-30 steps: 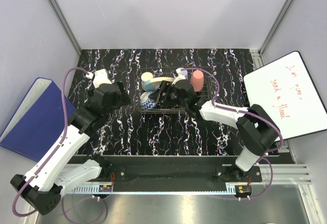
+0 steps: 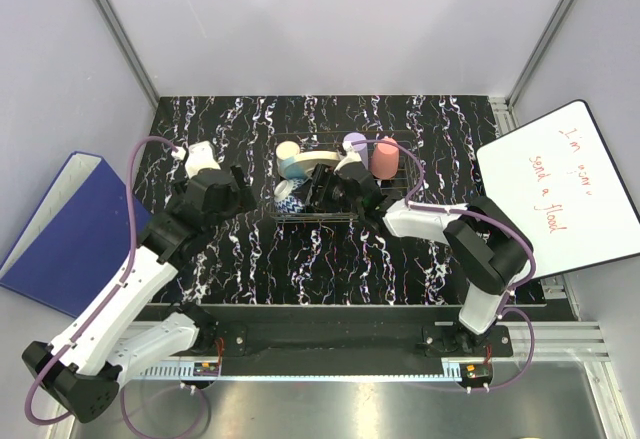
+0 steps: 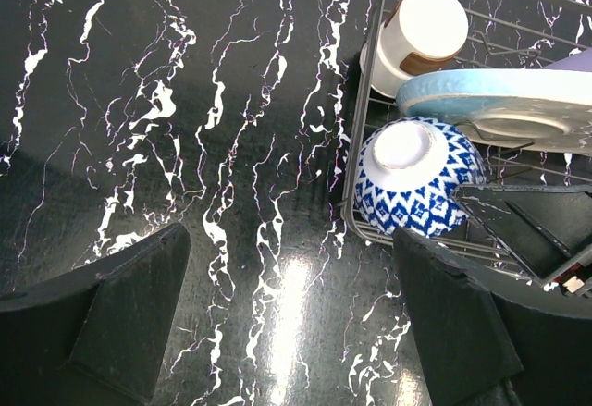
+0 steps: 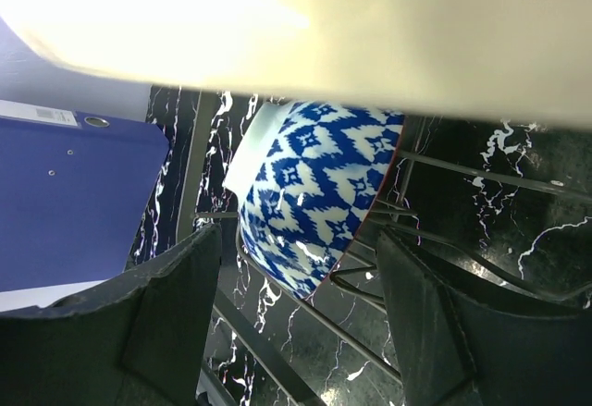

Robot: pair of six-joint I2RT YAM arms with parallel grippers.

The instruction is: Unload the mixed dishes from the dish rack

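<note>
The wire dish rack (image 2: 310,219) holds a blue-and-white patterned bowl (image 3: 412,184) lying on its side, a pale blue plate (image 3: 490,96), a cream cup (image 3: 425,27), a lilac cup (image 2: 355,141) and a pink cup (image 2: 385,159). My right gripper is down in the rack beside the bowl, fingers apart, the bowl just beyond them in the right wrist view; whether they touch it is unclear. My left gripper is open over the counter left of the rack, nothing between its fingers.
Black marbled counter (image 2: 250,269) is clear in front and to either side of the rack. A blue binder (image 2: 70,239) leans at the left and a whiteboard (image 2: 555,189) at the right.
My right arm has shifted slightly, its elbow moving a little to the left and its gripper settling over the rack. The left arm is nearly unchanged.
</note>
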